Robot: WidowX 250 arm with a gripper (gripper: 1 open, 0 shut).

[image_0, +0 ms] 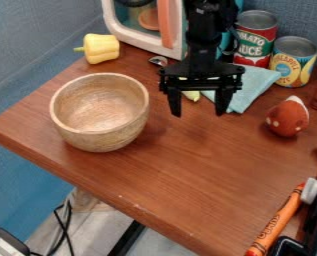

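My black gripper [198, 104] hangs over the back middle of the table, just right of a light wooden bowl [99, 130], with its two fingers spread apart and nothing seen between them. Behind and partly under it lie a light blue cloth [258, 82] and a pale yellow item [192, 95]. A red egg-shaped object [288, 118] sits to its right.
At the back stand a tomato sauce can [254, 38], a second can [293, 62] and a white appliance [130, 22]. A yellow object [98, 48] is at back left, an orange crayon [274, 225] at front right. The table [174, 180] is otherwise clear in front.
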